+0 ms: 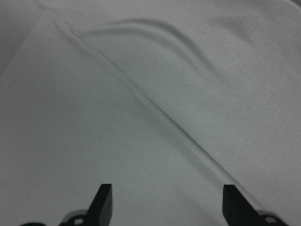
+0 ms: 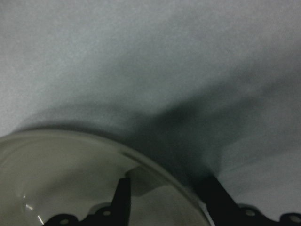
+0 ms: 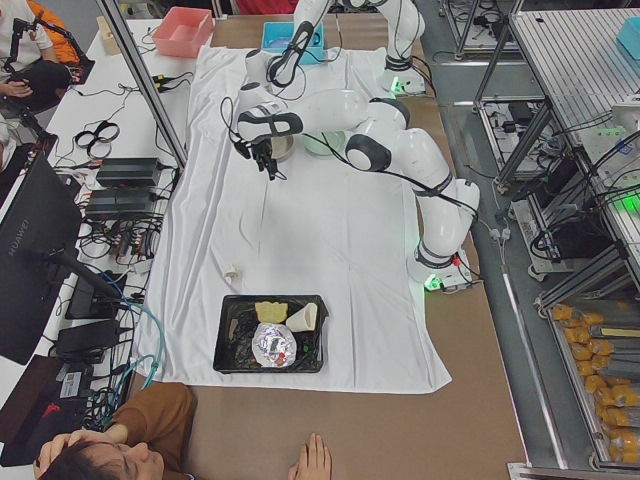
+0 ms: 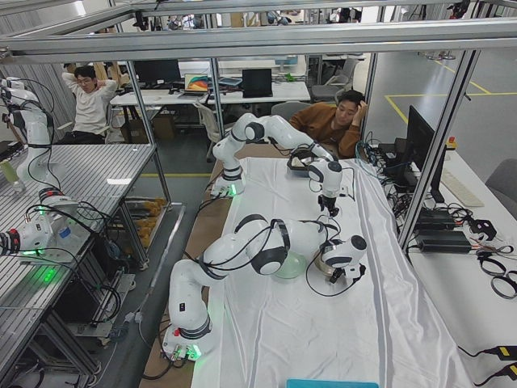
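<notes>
My right gripper stands open over the rim of a pale bowl [image 2: 61,179], with one finger over its inside and the other by its outer edge; whether they touch it is unclear. In the camera right view this bowl is largely hidden behind that arm, beside a green plate [image 4: 289,267]. My left gripper is open above bare, creased white cloth [image 3: 300,220], nothing between its fingers.
A black tray [image 3: 230,350] with several items stands at the near end, a small pale object [image 3: 232,272] above its left corner. A blue bin [image 3: 280,35] is at the far end. The cloth's middle is clear.
</notes>
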